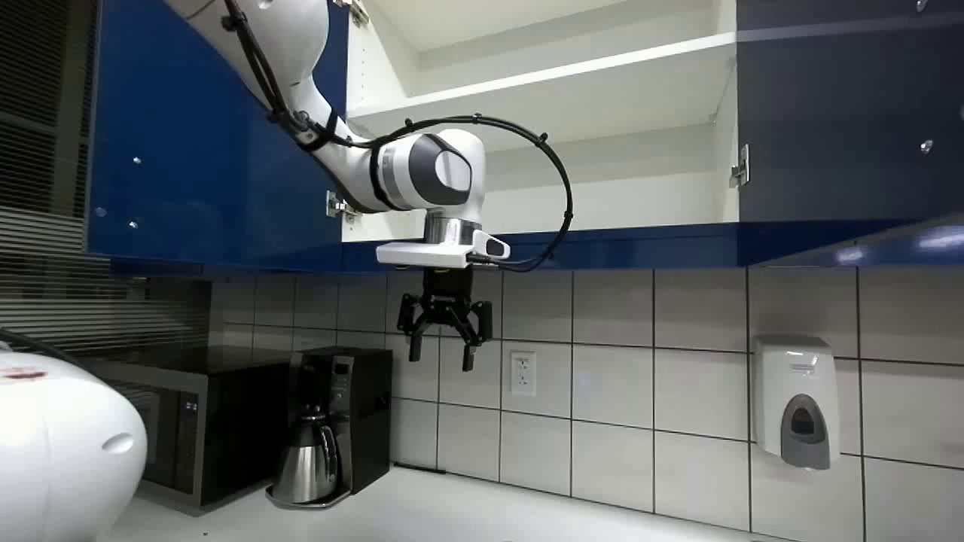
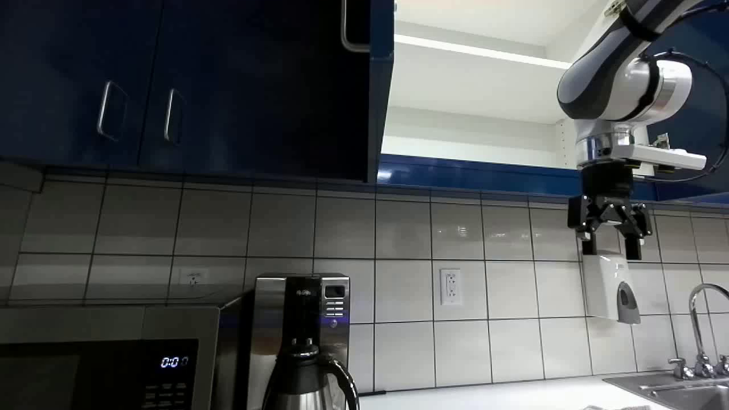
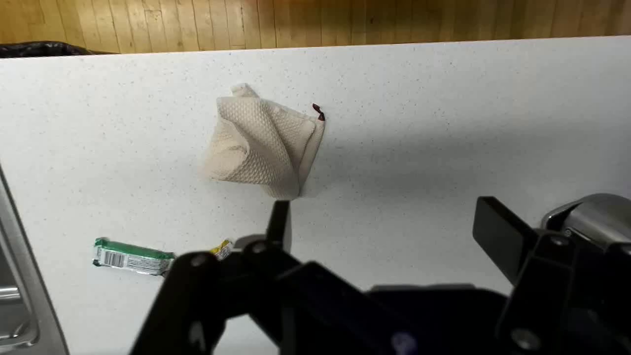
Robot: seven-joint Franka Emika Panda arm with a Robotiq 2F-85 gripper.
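Observation:
My gripper (image 1: 442, 354) hangs fingers-down in front of the tiled wall, below the open cupboard. Its two fingers stand wide apart in the wrist view, and only bare counter shows between them. Under it, well below, a crumpled beige cloth (image 3: 260, 142) lies on the white counter (image 3: 402, 118). A green and white wrapped bar (image 3: 131, 257) rests nearer the sink. Close to it, a yellow-tipped packet (image 3: 223, 248) is partly hidden behind one finger.
A coffee maker (image 1: 366, 406) with a steel carafe (image 1: 307, 468) stands beside the microwave (image 1: 226, 424). The sink (image 2: 683, 390) and faucet (image 2: 698, 321) are at the other end. On the wall hangs a soap dispenser (image 1: 797, 397). The cupboard shelf (image 1: 560, 77) looks empty.

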